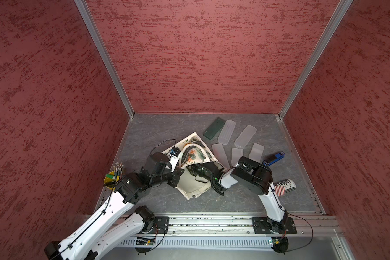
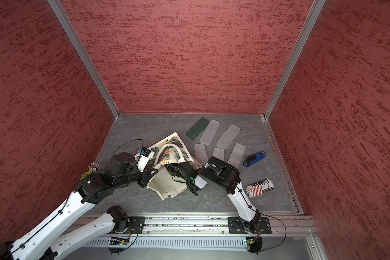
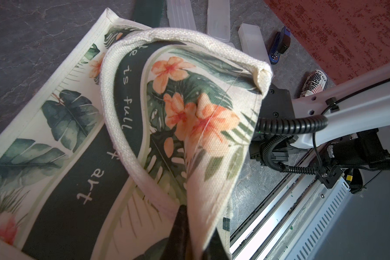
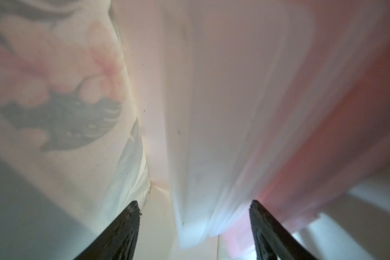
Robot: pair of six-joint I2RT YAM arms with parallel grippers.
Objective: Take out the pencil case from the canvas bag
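The floral canvas bag (image 1: 195,153) lies at centre with its upper flap raised. My left gripper is shut on the folded bag fabric at its rim. My right gripper is inside the bag, fingers apart, with a translucent pale case (image 4: 216,108) and a pinkish item (image 4: 324,130) in front of and between them; neither is seen gripped. Which is the pencil case cannot be told clearly, as the close view is blurred. In both top views the right fingertips are hidden under the flap.
Several translucent cases (image 1: 244,136) and a green case (image 1: 214,128) lie behind and right of the bag. A blue stapler-like object (image 1: 272,159) and a printed pouch (image 1: 288,185) lie at right; a yellow pen cup (image 1: 109,181) stands at left.
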